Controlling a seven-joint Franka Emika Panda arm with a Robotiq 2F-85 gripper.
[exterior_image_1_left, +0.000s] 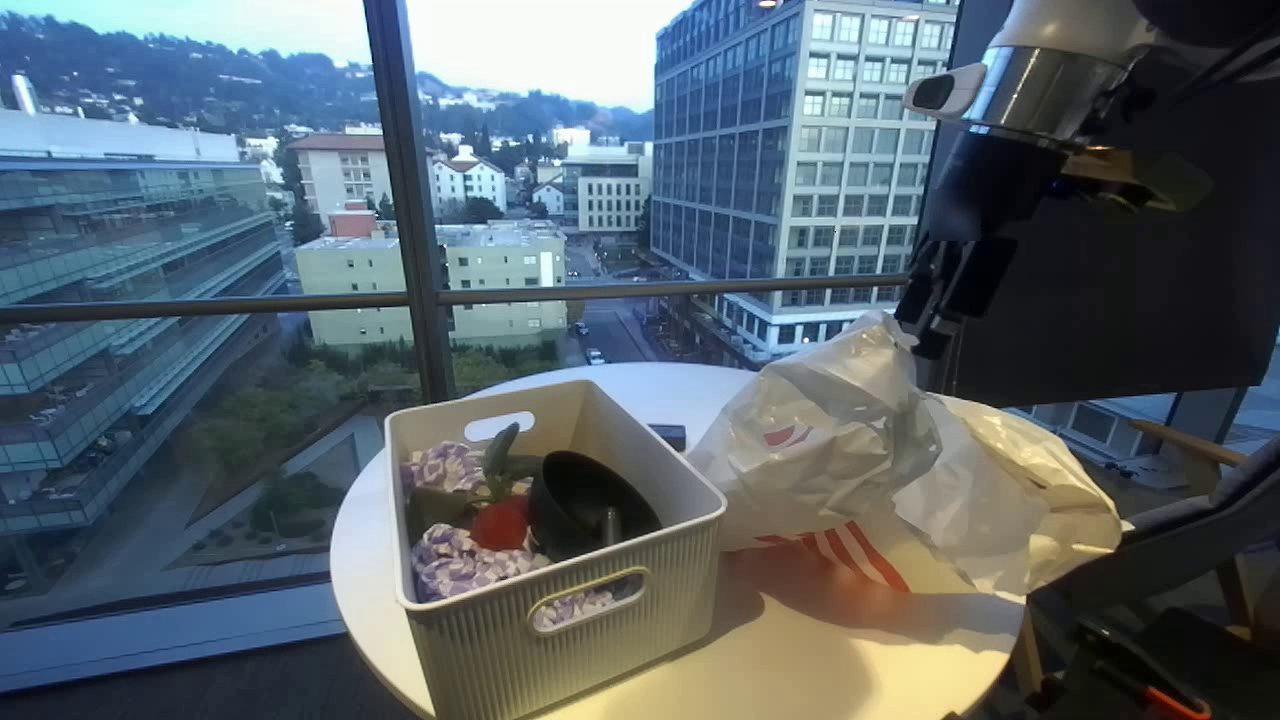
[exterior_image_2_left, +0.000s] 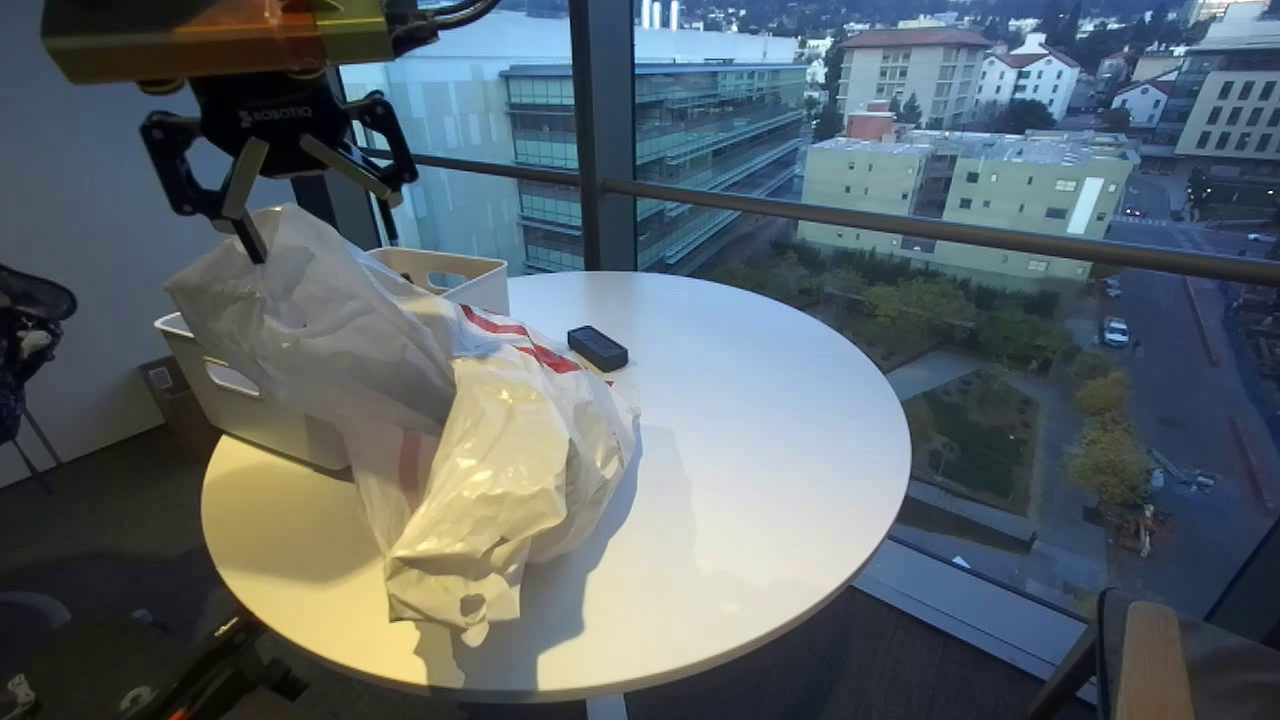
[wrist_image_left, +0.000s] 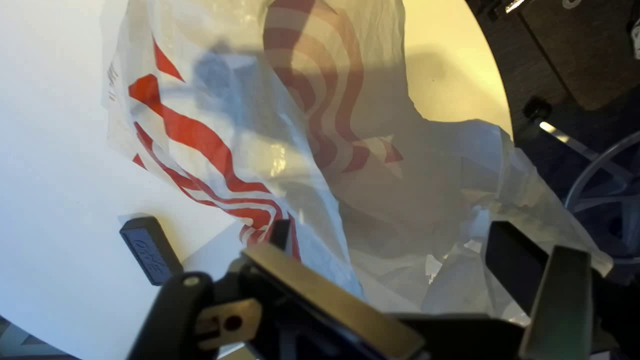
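Observation:
A crumpled white plastic bag (exterior_image_1_left: 828, 444) with red stripes lies across the table, its upper part standing in a peak beside the bin. My gripper (exterior_image_2_left: 321, 230) is open at that peak; one finger overlaps the bag (exterior_image_2_left: 360, 324) in exterior view 2, though contact is hard to tell. From the wrist, the bag (wrist_image_left: 384, 210) spreads beneath and between the parted fingers. In exterior view 1 the gripper (exterior_image_1_left: 926, 330) appears at the bag's top right. A white ribbed bin (exterior_image_1_left: 564, 648) holds a dark bowl (exterior_image_1_left: 588, 498), a red item (exterior_image_1_left: 500, 524) and purple-white patterned cloth (exterior_image_1_left: 468, 564).
A small dark block (wrist_image_left: 150, 249) with handwriting lies on the round white table (exterior_image_2_left: 768, 480) near the bag. Bare tabletop extends on the window side. A chair (exterior_image_2_left: 1158, 660) stands beyond the table's edge.

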